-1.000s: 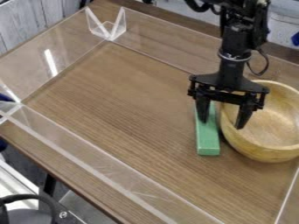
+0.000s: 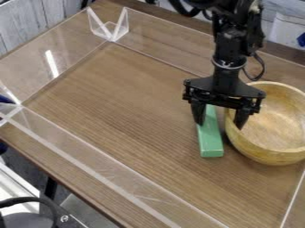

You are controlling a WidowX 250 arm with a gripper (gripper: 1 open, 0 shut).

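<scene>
My black gripper (image 2: 222,111) hangs at the centre right with its fingers spread open, one over the top end of a green bar, the other at the left rim of a wooden bowl. The green bar (image 2: 210,141) lies lengthwise on the table, its upper end partly hidden by the gripper. The round light wooden bowl (image 2: 272,145) sits just right of it.
The wooden table (image 2: 107,116) is mostly clear to the left. A clear plastic piece (image 2: 110,27) stands at the back left. A dark round object (image 2: 30,215) is at the lower left edge.
The gripper has shifted slightly left over the past second. The green bar and bowl look unmoved.
</scene>
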